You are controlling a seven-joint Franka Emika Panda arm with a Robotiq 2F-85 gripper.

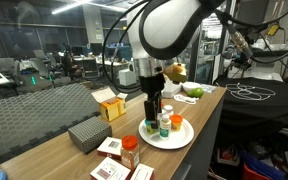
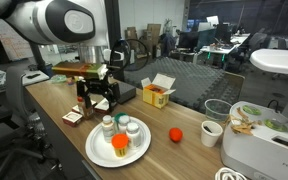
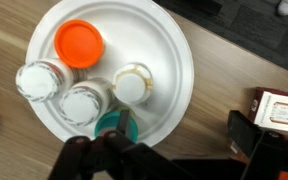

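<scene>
A white plate (image 1: 183,137) on the wooden table carries several small containers. Among them are a white-capped bottle (image 3: 133,84), an orange lid (image 3: 79,43), two more white-topped bottles and a teal-topped container (image 3: 116,124). My gripper is open above the plate's edge, its fingers apart with nothing held between them. In the wrist view, the left finger partly covers the teal top. Exterior view 2 shows the white-capped bottle (image 2: 109,127) upright on the plate, just below the gripper (image 2: 90,108).
Red-and-white boxes (image 1: 110,171) and an orange-topped jar (image 1: 130,152) stand beside the plate. A grey mesh box (image 1: 90,134) and a yellow carton (image 2: 159,91) are farther back. A red tomato-like object (image 2: 176,134) and white cup (image 2: 212,133) stand across from it.
</scene>
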